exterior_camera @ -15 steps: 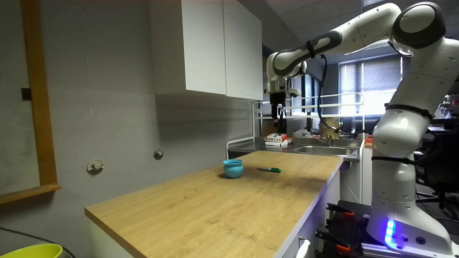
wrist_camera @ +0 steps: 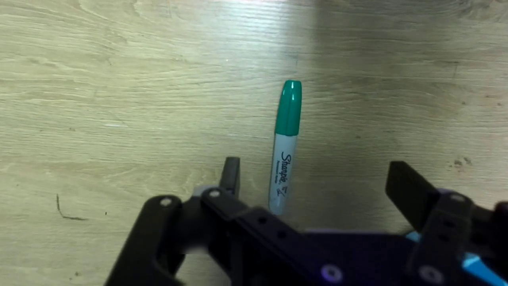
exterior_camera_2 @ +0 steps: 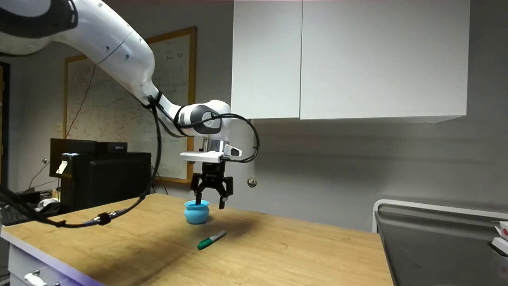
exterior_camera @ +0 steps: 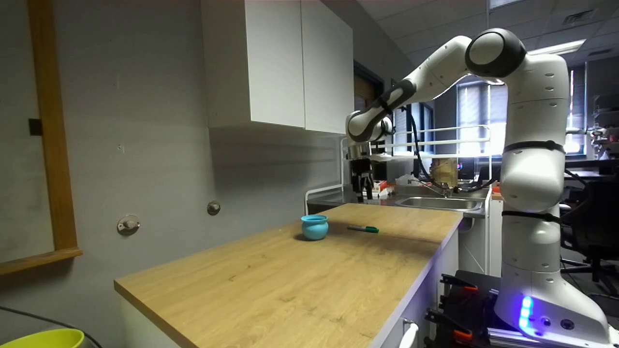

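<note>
A marker with a green cap and a grey-white barrel (wrist_camera: pixel 281 164) lies flat on the wooden counter; the second exterior view shows the same marker (exterior_camera_2: pixel 211 240) in front of a small turquoise pot (exterior_camera_2: pixel 196 212). In the first exterior view the pot (exterior_camera: pixel 314 228) stands upright, left of the marker (exterior_camera: pixel 363 229). My gripper (exterior_camera_2: pixel 210 205) points down above the counter, open and empty. Seen from the wrist, the marker's barrel end lies in the gap of the gripper, below the fingertips. Only blue slivers of the pot (wrist_camera: pixel 481 269) show at lower right there.
White wall cabinets (exterior_camera_2: pixel 350 59) hang over the back of the counter. A sink (exterior_camera: pixel 441 203) and small boxes (exterior_camera: pixel 378 186) lie beyond its far end. The near part of the wooden counter (exterior_camera: pixel 261 290) is bare.
My arm has come down a good way, and the gripper now hangs closer to counter height, a little further left in the first exterior view. Pot and marker have not moved.
</note>
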